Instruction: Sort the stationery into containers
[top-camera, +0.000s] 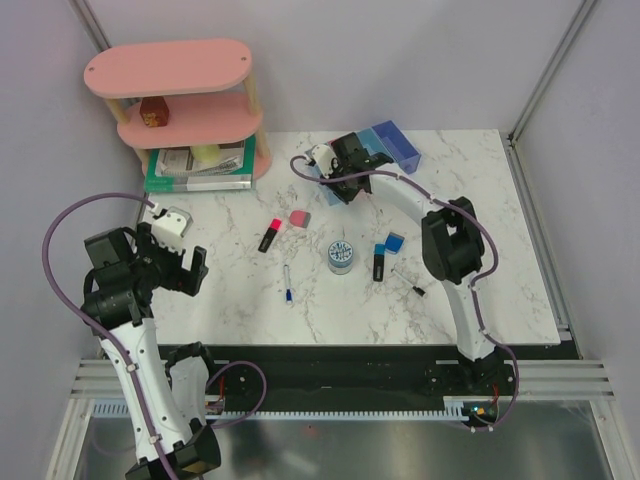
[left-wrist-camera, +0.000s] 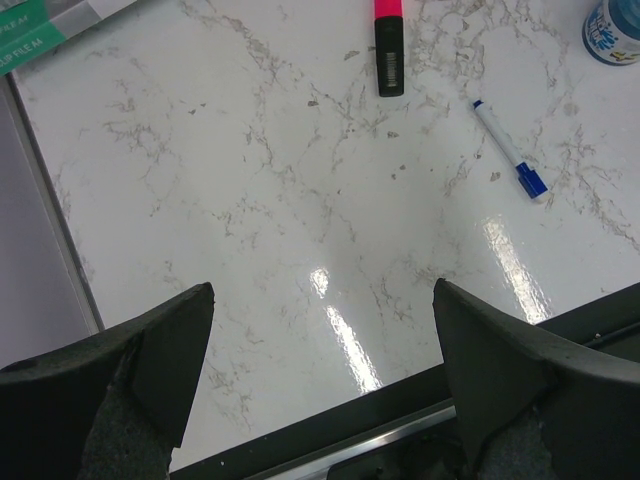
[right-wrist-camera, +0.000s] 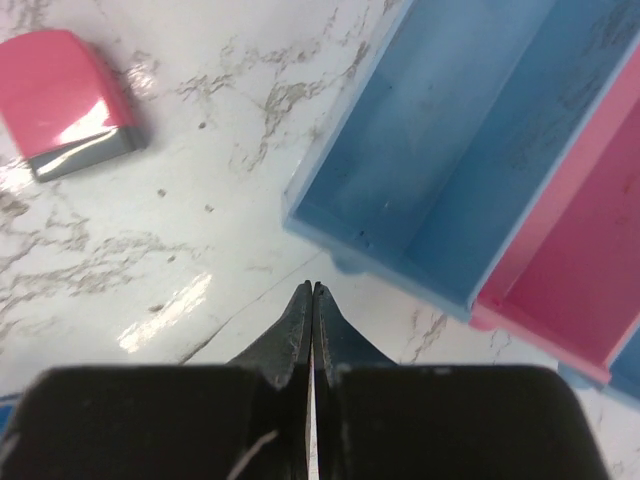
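A sectioned container (top-camera: 398, 147) with blue and pink compartments stands at the back, partly hidden by the right arm. In the right wrist view its nearest blue compartment (right-wrist-camera: 400, 170) looks empty. My right gripper is shut just beside that compartment's corner, nothing showing between its fingers. On the table lie a pink highlighter (top-camera: 270, 236), a white-and-blue marker (top-camera: 288, 284), a pink block (right-wrist-camera: 65, 95), a blue highlighter (top-camera: 379, 264), a blue block (top-camera: 394, 242) and a black-tipped marker (top-camera: 409, 283). My left gripper stands open and empty over the left side.
A round blue-and-white tin (top-camera: 341, 257) sits mid-table. The pink shelf (top-camera: 185, 120) fills the back left, with books (top-camera: 205, 167) on its bottom level. Bare tabletop extends along the right side and at front left.
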